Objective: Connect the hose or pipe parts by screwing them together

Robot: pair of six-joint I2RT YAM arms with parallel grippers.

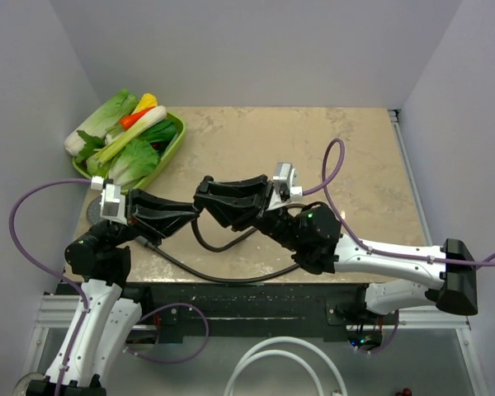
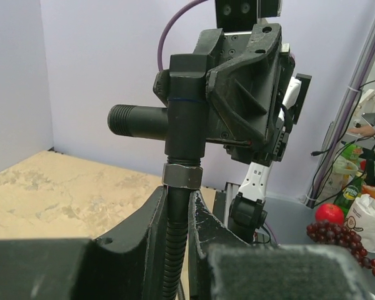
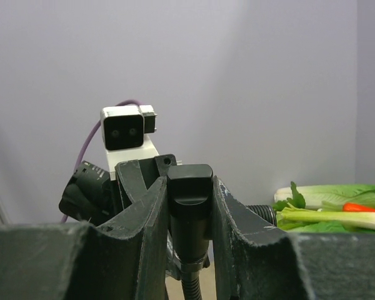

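A black corrugated hose [image 2: 175, 256] rises upright from my left gripper, shut on it just below a ring nut [image 2: 182, 175]. On top stands a black T fitting [image 2: 186, 140] with a threaded side branch [image 2: 137, 122]. My right gripper has its fingers around the top of that fitting; in its view the fitting sits between the fingertips. In the top view the two grippers meet near the middle, with the hose [image 1: 214, 276] looping across the worktop below.
A green basket of vegetables [image 1: 136, 140] sits at the back left of the beige worktop [image 1: 297, 140]. The back and right of the top are otherwise clear. White hoses [image 1: 285, 346] lie beyond the front edge.
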